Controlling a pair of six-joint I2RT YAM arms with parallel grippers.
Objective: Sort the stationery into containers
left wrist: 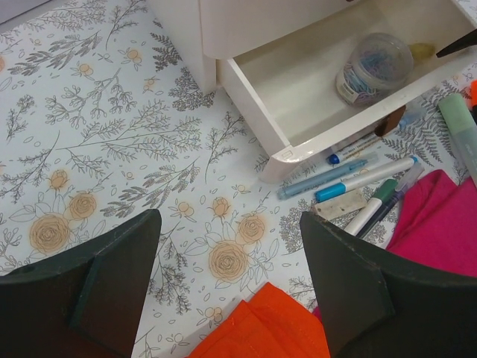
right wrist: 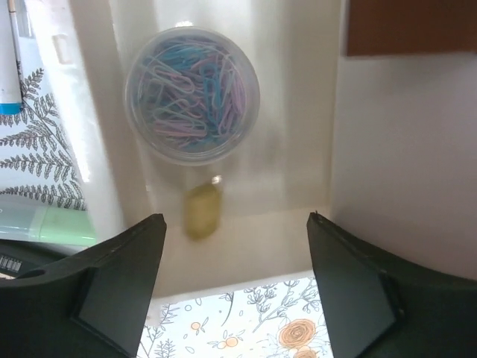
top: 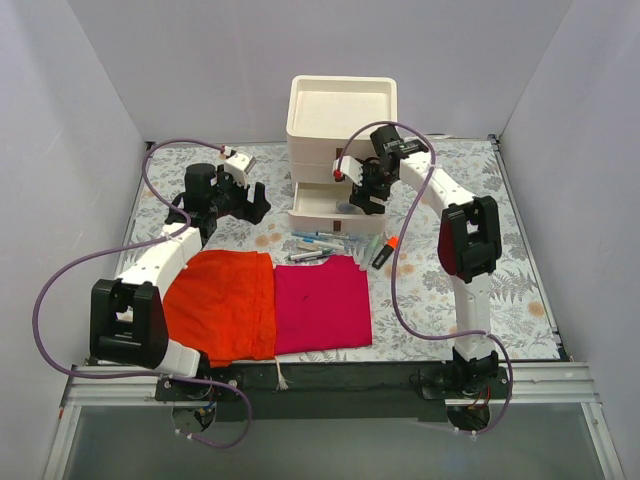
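Observation:
A clear round tub of coloured paper clips (right wrist: pixel 194 93) lies in the pulled-out white drawer (left wrist: pixel 298 82), with a blurred yellowish item (right wrist: pixel 202 211) beside it. Over the drawer's right end hangs my right gripper, its fingers apart and nothing between them. My left gripper stands open and empty above the table, left of the drawer. In front of the drawer lie several pens and markers, among them a blue-capped white marker (left wrist: pixel 365 179), a green-capped one (left wrist: pixel 373 209) and a pale eraser-like block (left wrist: pixel 340 205).
The white drawer cabinet (top: pixel 343 106) stands at the back centre. Right of the pens lies a black marker with an orange end (top: pixel 384 253). An orange cloth (top: pixel 220 305) and a magenta cloth (top: pixel 322 305) cover the front. The table's right side is clear.

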